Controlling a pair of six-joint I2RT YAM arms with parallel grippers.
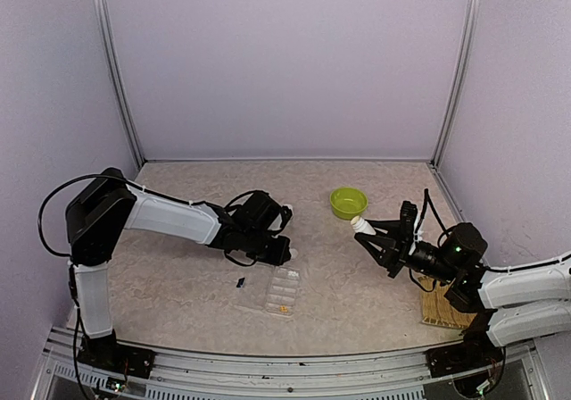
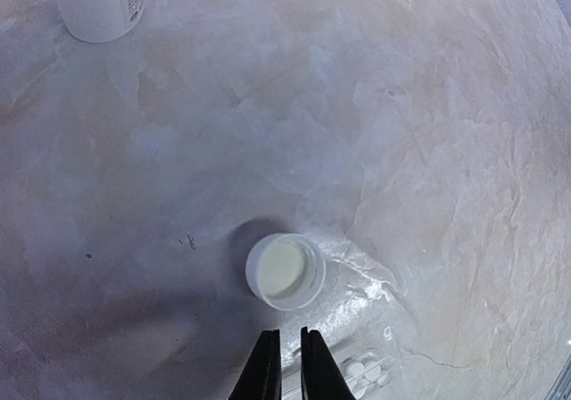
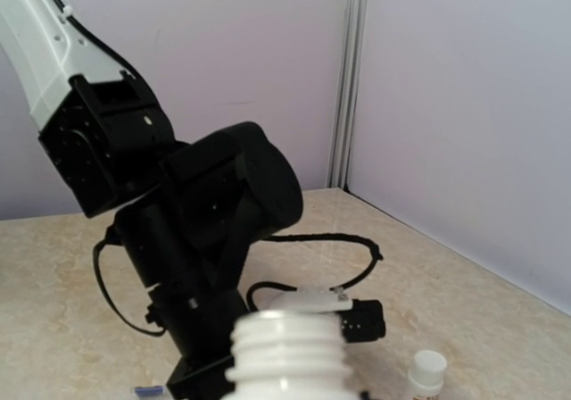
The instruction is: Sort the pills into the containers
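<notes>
My right gripper [image 1: 378, 233] is shut on an uncapped white bottle [image 1: 362, 226], raised and tilted; the bottle's threaded neck [image 3: 287, 351] shows in the right wrist view. My left gripper has its fingertips almost together, with nothing visible in the narrow gap. Just beyond them is a white cap [image 2: 285, 271], hollow side up; contact cannot be told. The clear pill box [image 1: 283, 291] lies below the left gripper in the top view, with white pills [image 1: 293, 274] in its far compartment and yellow pills [image 1: 285, 310] in the near one.
A second white bottle [image 2: 100, 5], capped [image 3: 429, 362], stands behind the left gripper. The green bowl [image 1: 348, 203] sits at the back, right of centre. A wooden mat [image 1: 441, 309] lies under the right arm. Bare table separates the pill box from that mat.
</notes>
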